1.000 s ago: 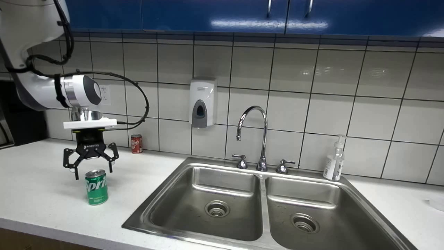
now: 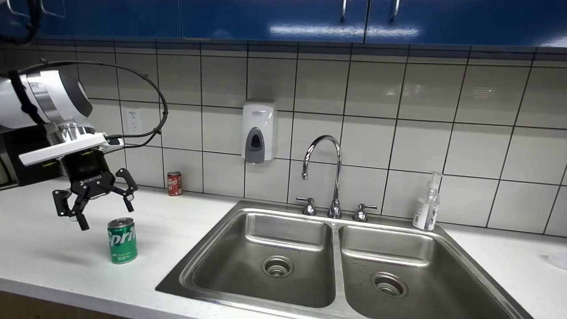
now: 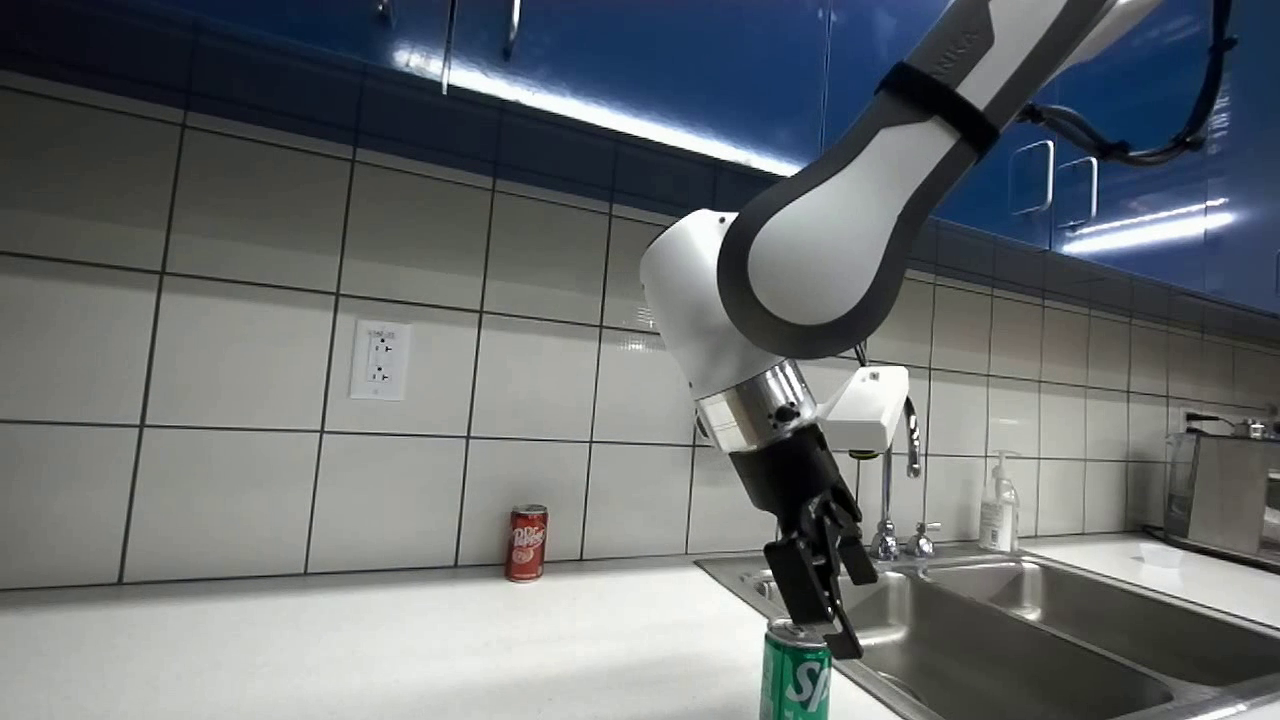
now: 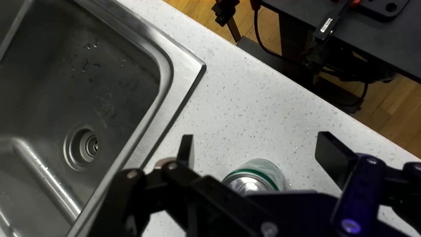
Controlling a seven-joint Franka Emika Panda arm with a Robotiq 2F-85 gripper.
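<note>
A green Sprite can (image 2: 122,245) stands upright on the white counter, left of the sink. Above it and a little to its left in exterior view 1, my gripper (image 2: 106,214) hangs tilted and open, its fingers spread wide with nothing between them. Exterior view 2 has the gripper (image 3: 836,638) close to the top of the can (image 3: 795,680), whose lower part is cut off by the frame. From the wrist, the can (image 4: 258,173) shows between and below the spread fingers, partly hidden by the gripper's linkage.
A red Dr Pepper can (image 2: 174,183) stands at the back by the tiled wall. The double steel sink (image 2: 212,242) with its faucet (image 2: 336,180) lies to the right. A soap bottle (image 2: 426,207) stands behind the sink. Counter left of the Sprite can is clear.
My gripper has moved left in exterior view 1 and tilted from hanging straight down. It remains open. The Sprite can has shifted very slightly, still upright.
</note>
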